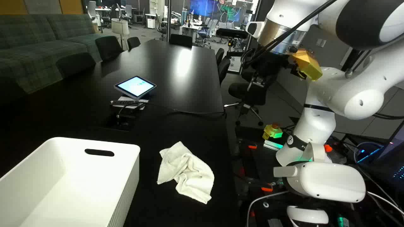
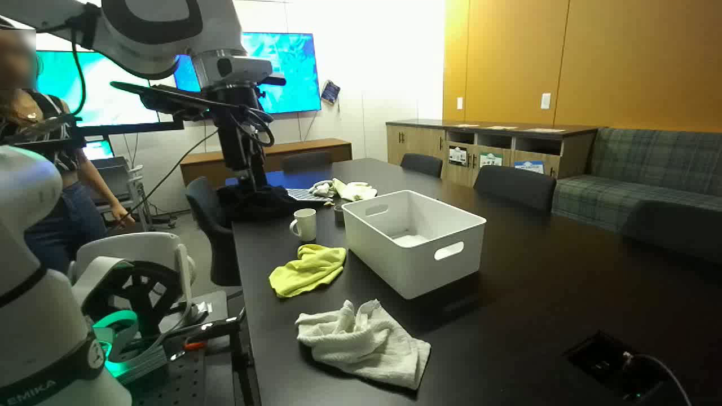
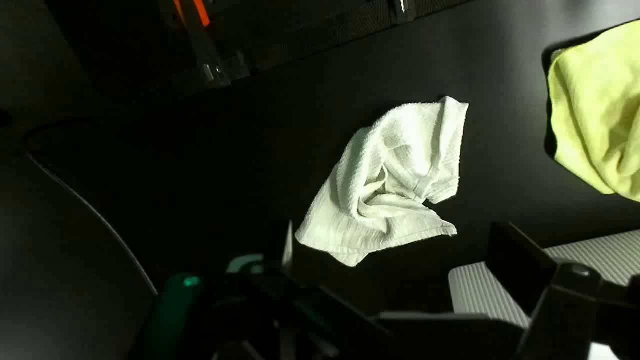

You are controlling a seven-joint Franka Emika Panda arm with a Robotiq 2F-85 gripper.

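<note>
A crumpled white towel (image 1: 186, 172) lies on the black table, to the right of the white bin in exterior view 1. The wrist view shows the same towel (image 3: 399, 180) ahead of my gripper, whose fingers are spread wide with nothing between them. The gripper is open and raised clear of the table. In exterior view 2 a yellow-green cloth (image 2: 308, 269) rests beyond the towel (image 2: 365, 344), close to the table's edge. The white bin (image 2: 406, 260) stands beside both cloths; its visible floor holds no clear object.
A white mug (image 2: 305, 224) stands past the yellow-green cloth, near a pile of cloths (image 2: 353, 190). A tablet (image 1: 135, 86) and a remote (image 1: 124, 102) sit farther along the table. An open cable well (image 2: 612, 365) interrupts its surface. A person (image 2: 57, 155) stands behind the arm.
</note>
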